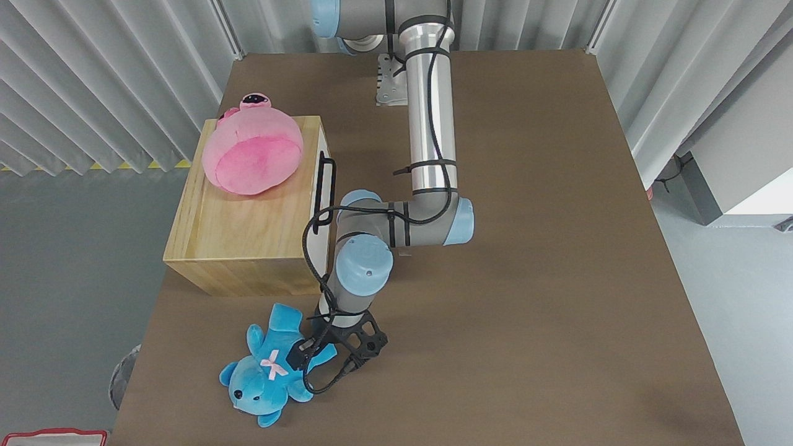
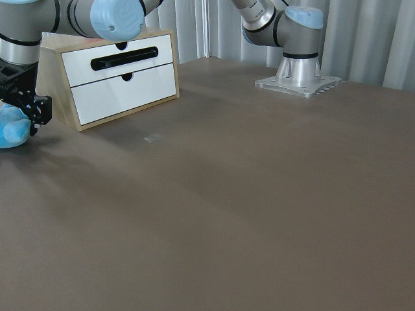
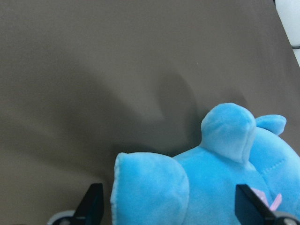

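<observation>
A blue plush bear [image 1: 260, 379] with a pink bow lies on the table near the front left, seen partly at the left edge of the left view [image 2: 11, 126] and close up in the wrist view [image 3: 220, 178]. My gripper hangs low over the bear's leg at its lower end, its two black fingers wide apart on either side of plush in the wrist view. In the front view the fingertips are hidden under the black gripper body.
A wooden two-drawer box [image 1: 238, 245] with white fronts stands just behind the bear, a pink plush toy [image 1: 253, 152] on top. The right part of the table [image 1: 565, 260] is clear. My own base [image 2: 298, 81] sits at the back.
</observation>
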